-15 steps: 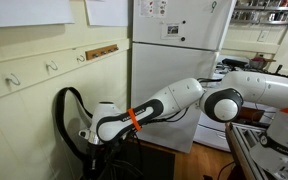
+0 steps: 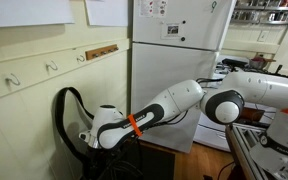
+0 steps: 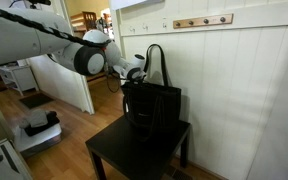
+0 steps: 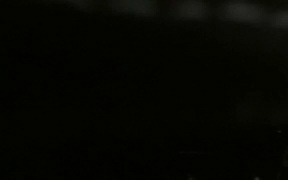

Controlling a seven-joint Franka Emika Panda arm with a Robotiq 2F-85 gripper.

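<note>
A black tote bag [image 3: 154,108] stands upright on a black table [image 3: 129,148], close to the white panelled wall. Its looped strap [image 3: 164,66] rises above the bag and lies against the wall. My gripper [image 2: 90,144] is at the top of the bag beside the strap [image 2: 60,118], pointing down. Its fingers are open, though the fingertips are hard to pick out against the black fabric. The wrist view is almost wholly dark, with only a few pale blurs along its top edge, so contact with the bag cannot be told.
Along the wall runs a rail of hooks [image 3: 204,20]. A white fridge [image 2: 174,70] stands behind the arm. The wooden floor [image 3: 79,160] is open beside the table, and a grey device [image 3: 39,135] rests to the left.
My gripper and the end of the arm have sunk very slightly toward the bag. The bag and strap look unchanged.
</note>
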